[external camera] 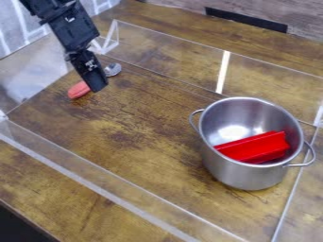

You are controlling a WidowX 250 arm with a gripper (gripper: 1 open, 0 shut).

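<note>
The black gripper [93, 77] hangs at the upper left, just above and beside a small red-handled tool [79, 90] lying on the wooden table. A metal end of the tool [112, 69] shows to the right behind the gripper. The fingers look shut, with nothing visible between them.
A steel pot [239, 165] with two handles stands at the right, holding a red block [252, 147]. The middle of the wooden table [145, 132] is bare. Clear plastic strips border the work area, with a white tape mark at the back.
</note>
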